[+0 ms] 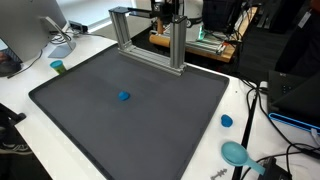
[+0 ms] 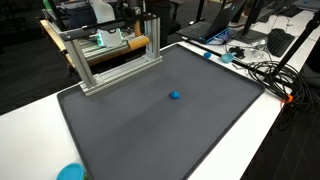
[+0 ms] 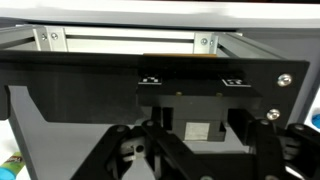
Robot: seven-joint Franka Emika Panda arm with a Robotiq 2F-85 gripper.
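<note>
My gripper appears in the wrist view with its dark fingers apart, one on each side of a small pale patch. It is over a black bar (image 3: 80,85) that crosses the frame; whether the fingers touch the bar cannot be made out. Against the dark background the gripper is hard to pick out in the exterior views. A small blue object (image 1: 123,96) lies on the grey mat (image 1: 130,125), well away from the metal frame (image 1: 150,55); it shows in the second exterior view as a blue piece (image 2: 174,95).
A green-and-blue container (image 1: 58,67) stands at the mat's far left corner. A teal ladle-like dish (image 1: 238,154) and a blue round piece (image 1: 226,121) lie on the white table to the right, near black cables. Most of the mat is bare.
</note>
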